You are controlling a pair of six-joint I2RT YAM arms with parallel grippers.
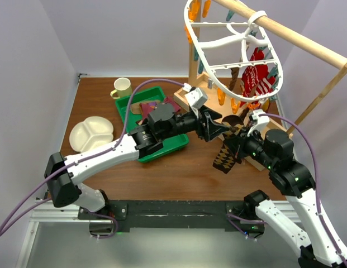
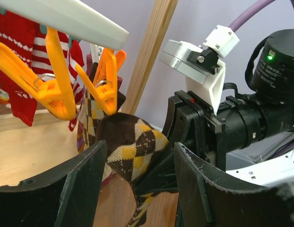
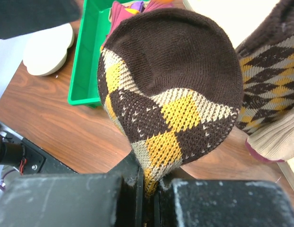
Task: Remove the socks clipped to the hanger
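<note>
A brown, yellow and cream argyle sock (image 3: 180, 116) is pinched by my right gripper; its brown cuff flops open above the fingers, and its foot (image 1: 224, 160) dangles below in the top view. Free of any clip, the cuff (image 2: 123, 130) lies just under an orange clip (image 2: 104, 90) in the left wrist view. My left gripper is open, with nothing between its fingers, left of the sock. Another argyle sock (image 3: 274, 75) hangs beside it. Red patterned socks (image 1: 255, 70) hang from the white hanger (image 1: 234, 39).
A green tray (image 1: 172, 143) with some socks in it stands left of the hanger. Beyond lie a white divided plate (image 1: 90, 134) and a mug (image 1: 122, 87). The wooden rack pole (image 1: 296, 39) runs above the right arm. The table front is clear.
</note>
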